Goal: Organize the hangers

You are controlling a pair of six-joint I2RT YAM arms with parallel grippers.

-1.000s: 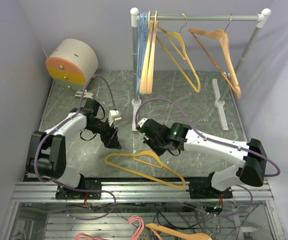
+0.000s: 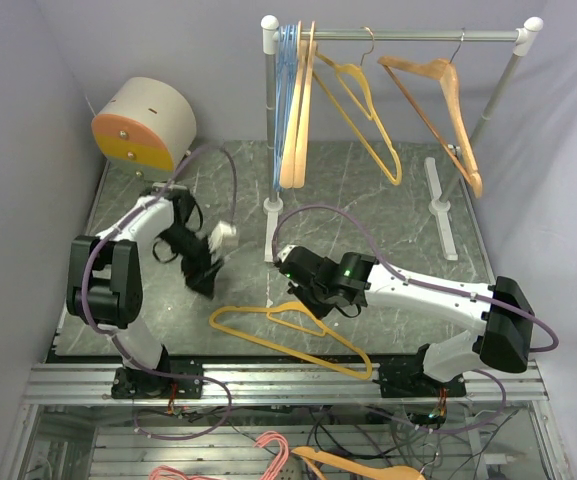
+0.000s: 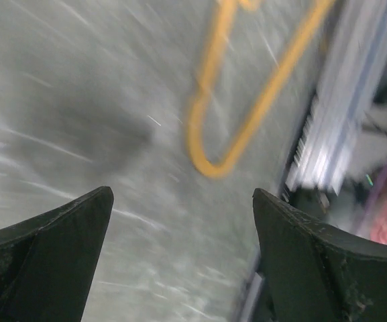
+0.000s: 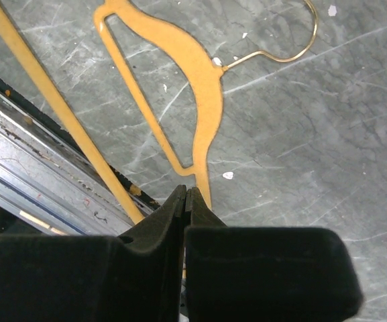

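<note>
A yellow hanger (image 2: 289, 351) lies flat on the grey floor near the front edge; the right wrist view shows its bar (image 4: 206, 114) and metal hook (image 4: 280, 58). My right gripper is shut over it, nothing visible between its fingertips. My left gripper (image 2: 202, 272), blurred in the top view, stands open left of that hanger; its wrist view shows the hanger's rounded end (image 3: 206, 161) ahead between the fingers. On the rail (image 2: 418, 36) hang blue hangers (image 2: 286, 100), pale wooden hangers (image 2: 298, 120), a yellow one (image 2: 388, 150) and a wooden one (image 2: 448, 100).
A drum-shaped cabinet (image 2: 143, 120) stands at the back left. Pink hangers (image 2: 268, 460) and a wooden hanger (image 2: 368, 466) lie below the front rail. Rack feet (image 2: 440, 210) stand on the floor; the middle right floor is fairly clear.
My left arm has shifted, its gripper now a little further left than about a second ago and blurred. The right arm and hangers look practically unmoved.
</note>
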